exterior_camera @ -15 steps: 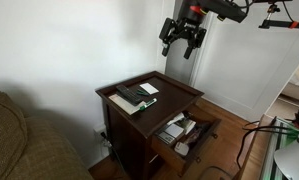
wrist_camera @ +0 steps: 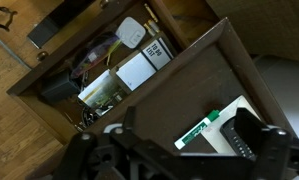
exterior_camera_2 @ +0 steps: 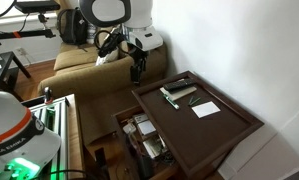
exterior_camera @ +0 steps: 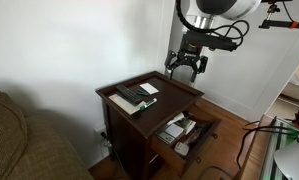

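My gripper (exterior_camera: 184, 72) hangs open above the dark wooden cabinet top (exterior_camera: 177, 99), with nothing between its fingers. In the wrist view its two fingers (wrist_camera: 129, 119) stand wide apart along the lower edge. A white marker with green parts (wrist_camera: 193, 131) lies on the top beside a black handheld object (wrist_camera: 235, 139) and a pale flat item (wrist_camera: 221, 122). A square of white paper (exterior_camera_2: 205, 109) rests farther along the top. Below, a drawer (exterior_camera: 200, 148) is pulled out, holding white boxes (wrist_camera: 136, 71) and assorted small items.
Cabling loops around the wrist of the arm. A brown couch (exterior_camera: 29, 140) stands to the left in exterior view 1, and a white wall (exterior_camera: 69, 50) rises behind the cabinet. Much of the cabinet top's right part is bare. The open drawer juts out over the wooden floor.
Compared with a second ago, my gripper is lower and slightly farther right in exterior view 1. Over the last second it has moved lower. The objects on the cabinet look unchanged.
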